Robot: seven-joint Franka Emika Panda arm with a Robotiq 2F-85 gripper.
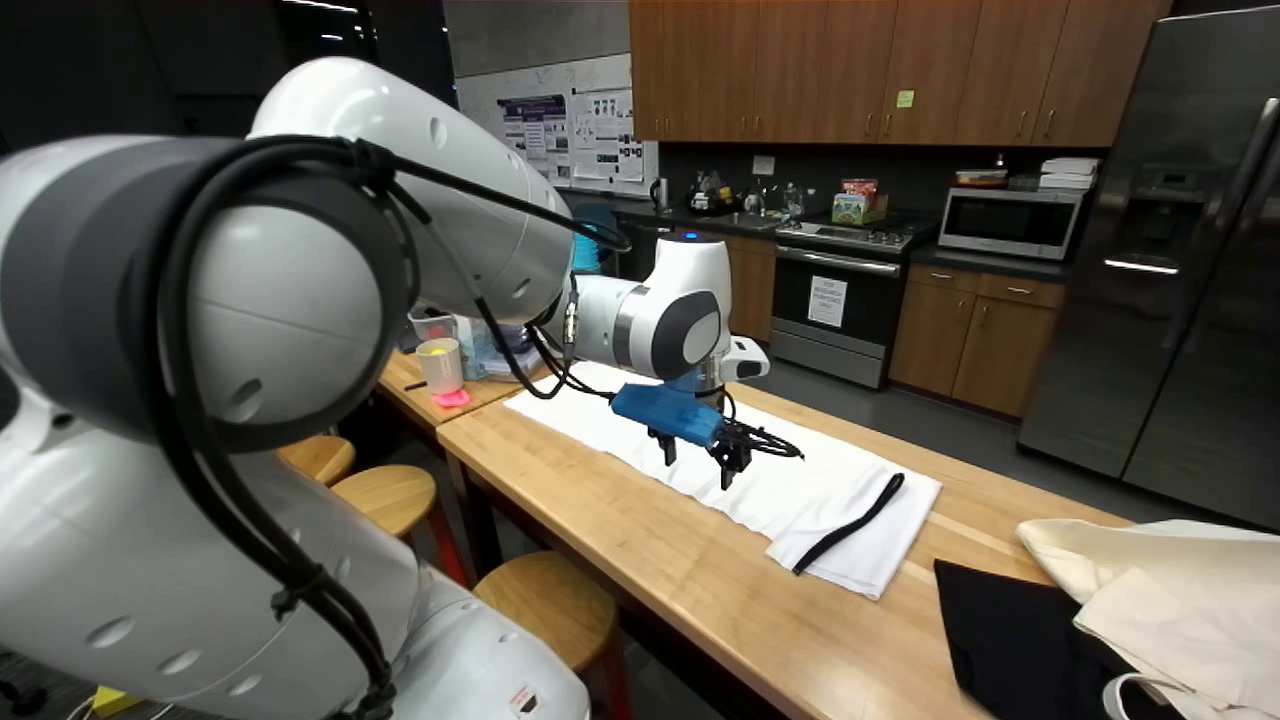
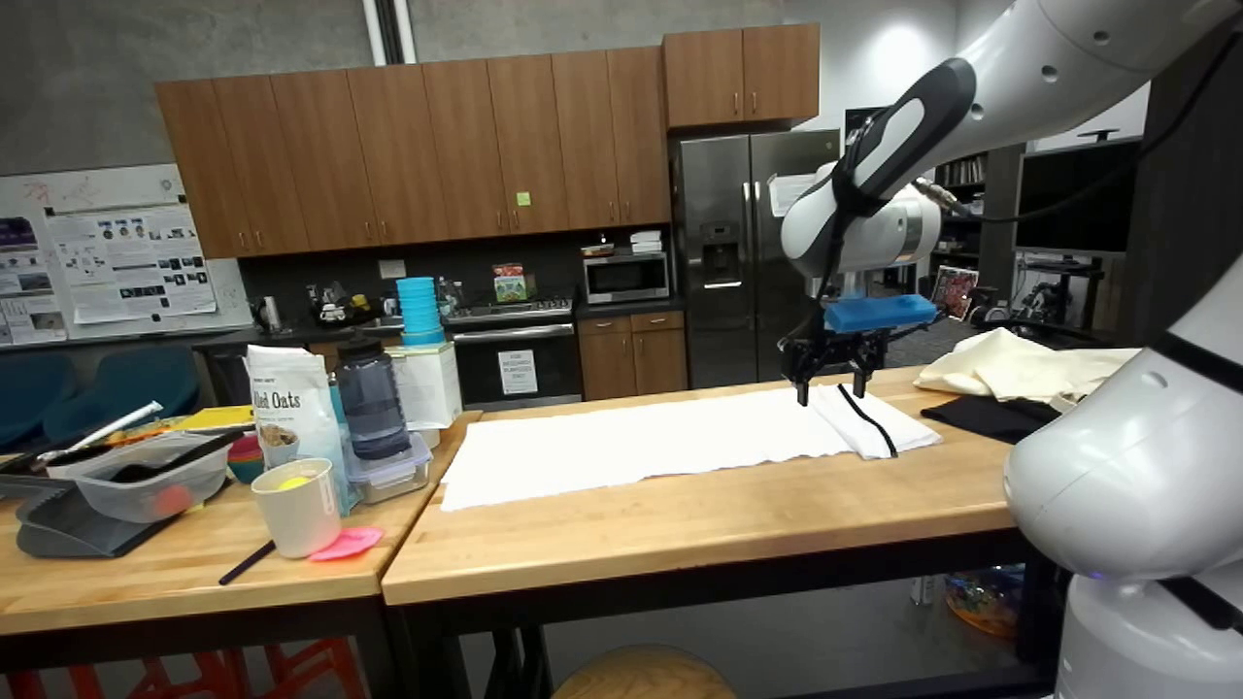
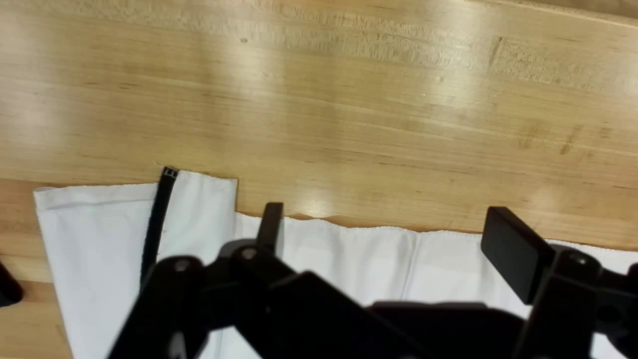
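A long white cloth [image 2: 618, 445] lies spread along the wooden table. Its right end is doubled over, and a black strip [image 1: 849, 524] runs across that folded part. My gripper [image 1: 697, 466] hangs above the cloth near the fold, fingers pointing down. In the wrist view the two dark fingers [image 3: 519, 254] stand wide apart. Between them only the cloth's wavy edge [image 3: 359, 230] and bare wood show below, so nothing is held. The black strip [image 3: 156, 221] appears to the left of the fingers there.
A black cloth [image 1: 1020, 642] and a cream cloth [image 1: 1182, 600] lie at the table's right end. On the adjoining table stand a beige cup [image 2: 297, 508], an oats bag [image 2: 291, 408] and containers. The table strip nearest the stools is clear.
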